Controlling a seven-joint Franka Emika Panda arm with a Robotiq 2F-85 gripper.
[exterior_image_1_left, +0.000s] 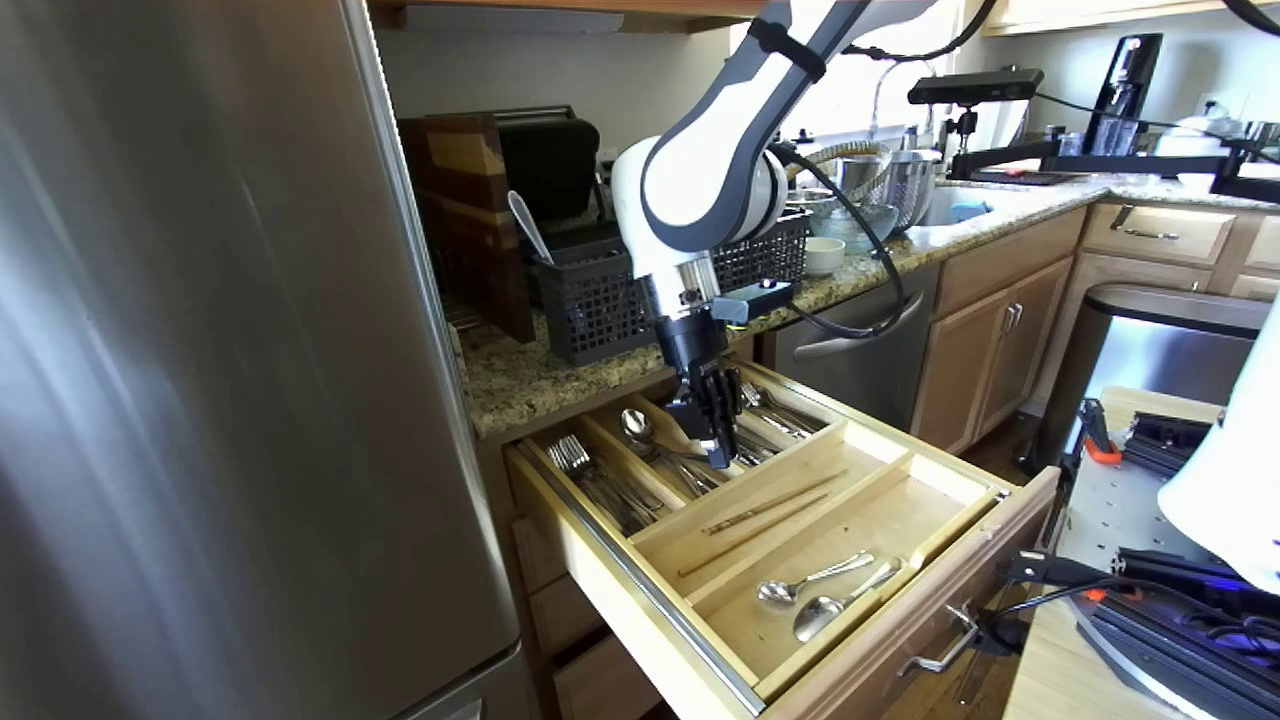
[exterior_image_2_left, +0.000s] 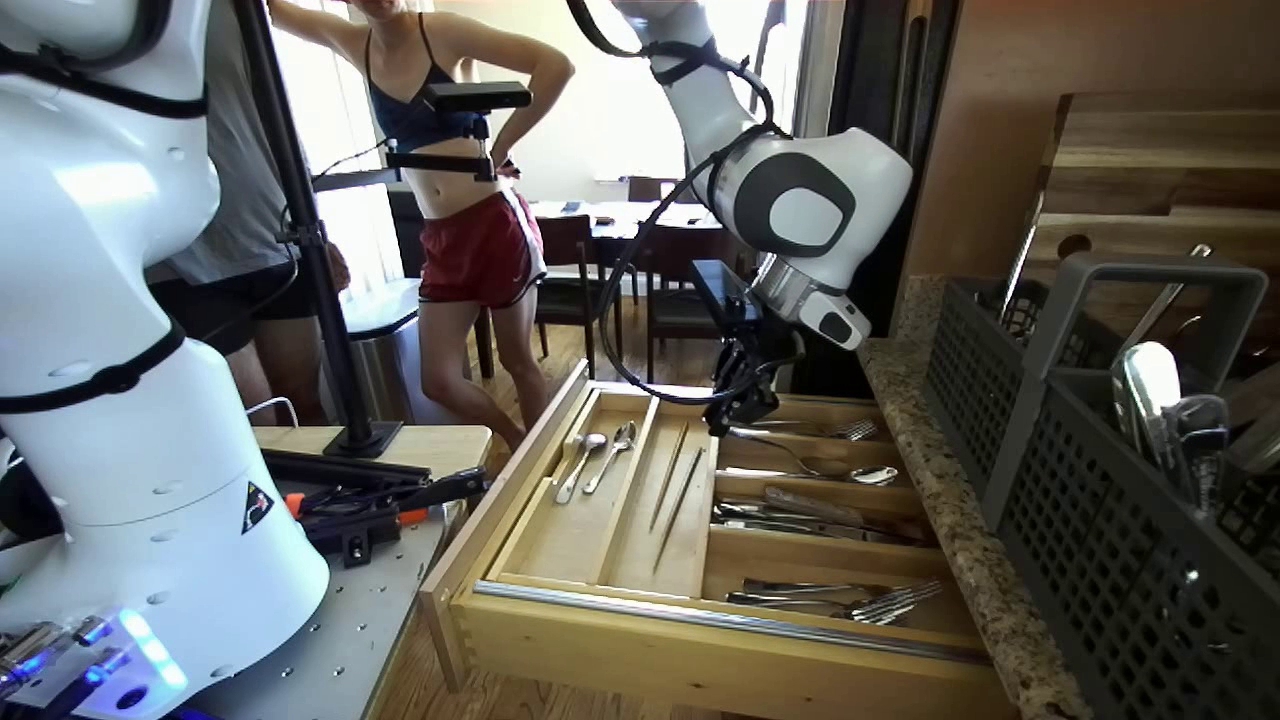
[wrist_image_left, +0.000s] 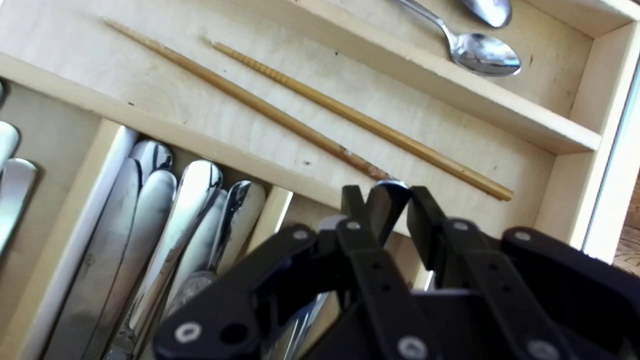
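Observation:
Over the spoon compartment of the pulled-out drawer, my gripper (exterior_image_1_left: 717, 461) points downward, shut on the handle of a metal spoon. In exterior view 2, that spoon (exterior_image_2_left: 873, 475) slopes from the gripper (exterior_image_2_left: 720, 422) down to its bowl, which rests in the compartment towards the counter. The wrist view shows the rounded handle end of the spoon (wrist_image_left: 387, 207) pinched between the dark fingers; its bowl is out of sight there.
Two wooden chopsticks (wrist_image_left: 354, 114) lie in the long middle section. Two spoons (exterior_image_1_left: 821, 617) occupy the front section. Knives (exterior_image_2_left: 816, 510) and forks (exterior_image_2_left: 888, 604) fill neighbouring compartments. Low wooden dividers (wrist_image_left: 516, 114) separate them. A grey utensil basket (exterior_image_1_left: 600, 300) stands on the counter behind.

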